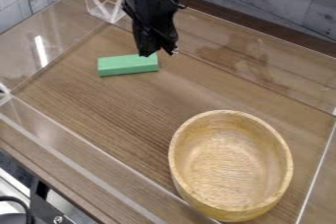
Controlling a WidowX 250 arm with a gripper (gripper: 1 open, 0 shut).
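My black gripper [160, 44] hangs at the top middle, its tips just above and beside the right end of a green rectangular block [124, 65] that lies flat on the wooden table. The fingertips are small and dark here, with nothing visible between them; the gripper looks shut.
A large round tan bowl [231, 203] sits at the front right. The wooden table [92, 120] is clear in its middle and left except for the green block. Cables and bare edges run along the left and back.
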